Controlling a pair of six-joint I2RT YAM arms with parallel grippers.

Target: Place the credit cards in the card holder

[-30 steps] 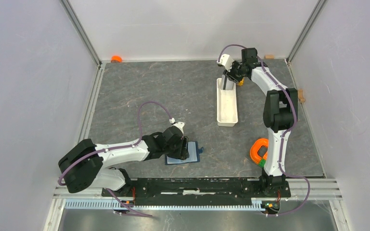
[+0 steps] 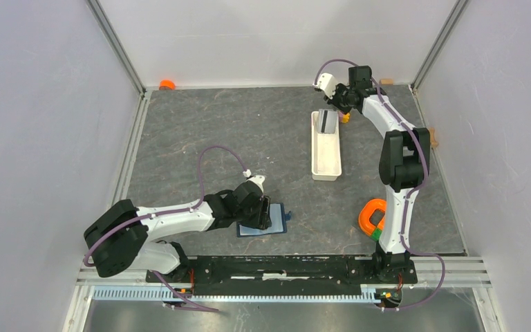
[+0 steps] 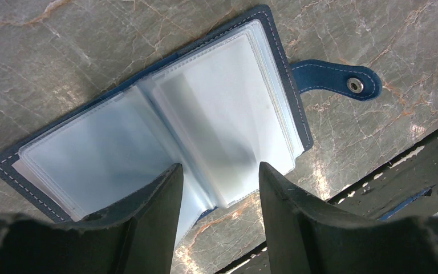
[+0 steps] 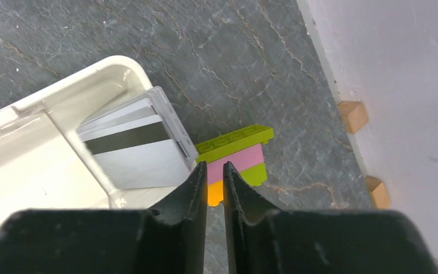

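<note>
The blue card holder (image 3: 234,108) lies spread open on the table, its clear sleeves facing up and its snap strap (image 3: 342,80) sticking out to one side. Above it, the fingers of my left gripper stand wide apart with nothing between them. Several cards (image 4: 137,148), the top one white with a dark stripe, lean in one end of the white tray (image 2: 327,166). Just past that end is my right gripper, its fingers parted by a narrow gap. No card shows in that gap; coloured bricks appear beyond it.
Green, pink and orange bricks (image 4: 239,154) stand against the tray's end. Wooden blocks (image 4: 352,117) sit by the right wall. An orange ring-shaped toy (image 2: 370,218) lies at the front right. The table's middle left is clear.
My right gripper has moved slightly back and right, away from the tray's end, leaving more of the cards uncovered in the top view. The left arm and card holder have stayed put.
</note>
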